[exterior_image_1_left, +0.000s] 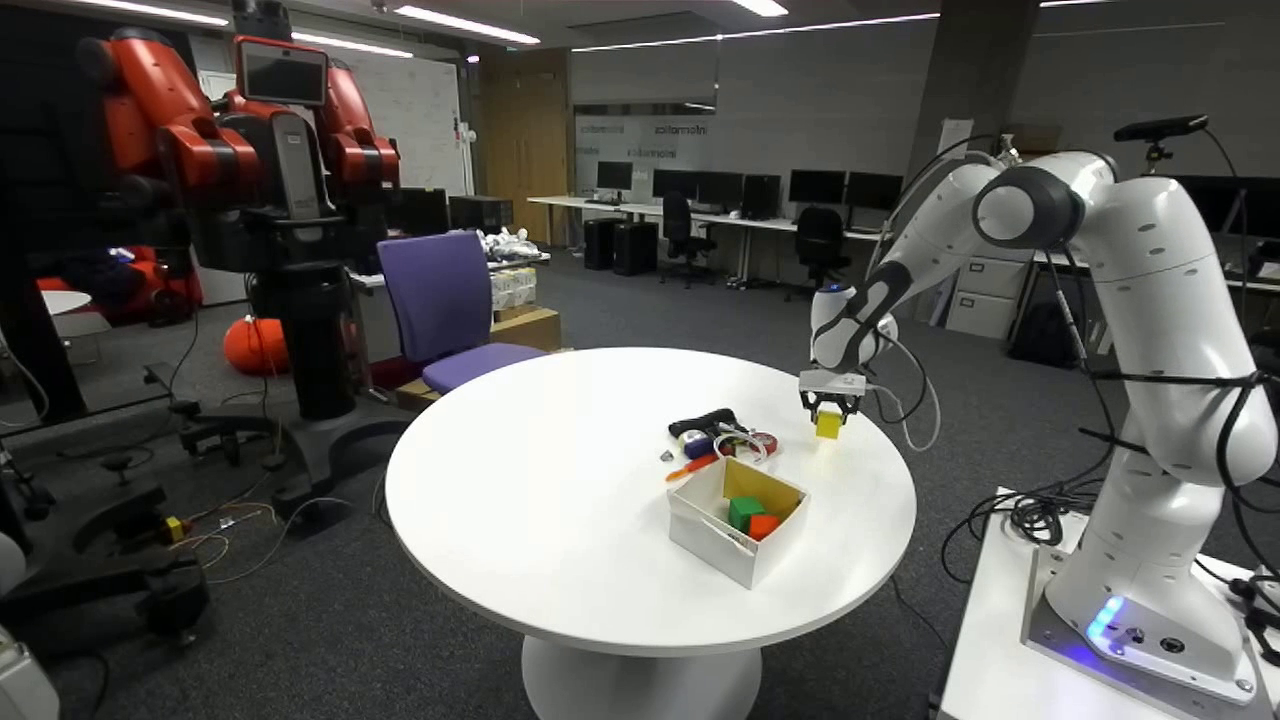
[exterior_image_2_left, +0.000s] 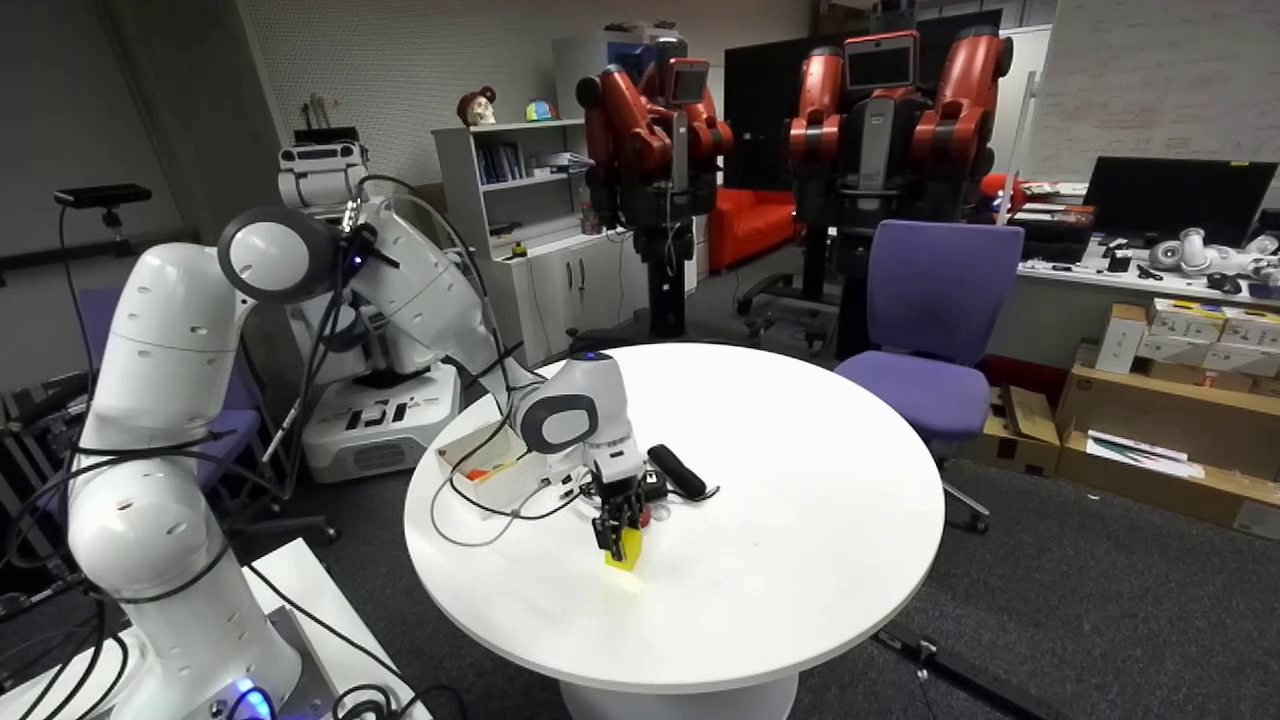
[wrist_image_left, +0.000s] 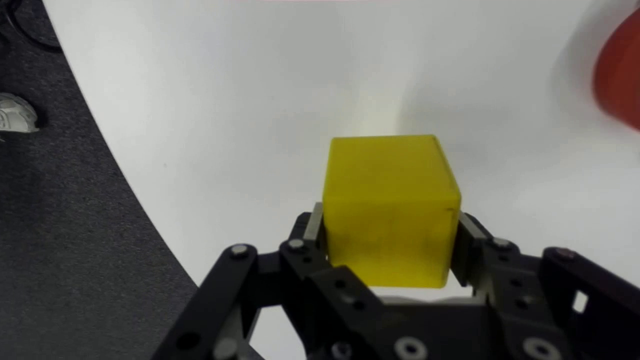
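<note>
A yellow cube (wrist_image_left: 391, 207) is pinched between the two black fingers of my gripper, which is shut on it. In exterior view 1 the cube (exterior_image_1_left: 828, 425) hangs under the gripper (exterior_image_1_left: 830, 409), at or just above the right side of the white round table. From the other side, exterior view 2 has the cube (exterior_image_2_left: 624, 551) below the dark fingers, with a yellowish glow on the tabletop under it. An open white box (exterior_image_1_left: 714, 542) on the table holds a green block (exterior_image_1_left: 744, 512) and a red-orange block (exterior_image_1_left: 763, 526).
Beside the box lies a clutter of small items: a black object (exterior_image_1_left: 702, 422), an orange tool (exterior_image_1_left: 692, 468) and a red round item (exterior_image_1_left: 767, 444). The table's left half is bare. Its edge shows close by the cube in the wrist view.
</note>
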